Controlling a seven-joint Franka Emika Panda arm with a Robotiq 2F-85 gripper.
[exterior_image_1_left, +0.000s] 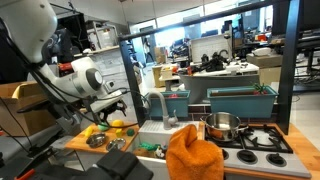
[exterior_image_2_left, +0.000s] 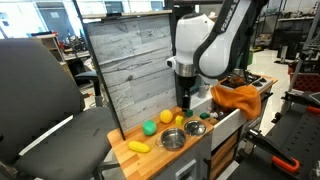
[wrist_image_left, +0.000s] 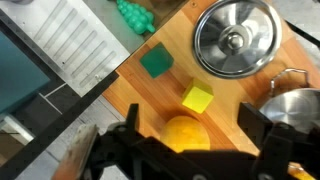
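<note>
My open gripper points down over the wooden counter, its fingers wide apart and nothing held. In the wrist view a yellow block (wrist_image_left: 197, 95) lies between the fingers, lower down on the counter. Near it are a round yellow-orange thing (wrist_image_left: 186, 132), partly covered by the gripper, and a green block (wrist_image_left: 156, 60). A steel lid (wrist_image_left: 237, 38) and a metal pot (wrist_image_left: 297, 107) are to the right. Exterior view 2 shows the gripper (exterior_image_2_left: 185, 105) above the cluster, with a green ball (exterior_image_2_left: 150, 128) and a yellow banana-shaped item (exterior_image_2_left: 138, 147) on the left.
A sink rack holds a green bumpy toy (wrist_image_left: 135, 15). An orange towel (exterior_image_1_left: 194, 158) drapes over the counter front, beside the stove (exterior_image_1_left: 255, 150) with a pot (exterior_image_1_left: 222, 125). A tall grey panel (exterior_image_2_left: 135, 70) rises behind the small items.
</note>
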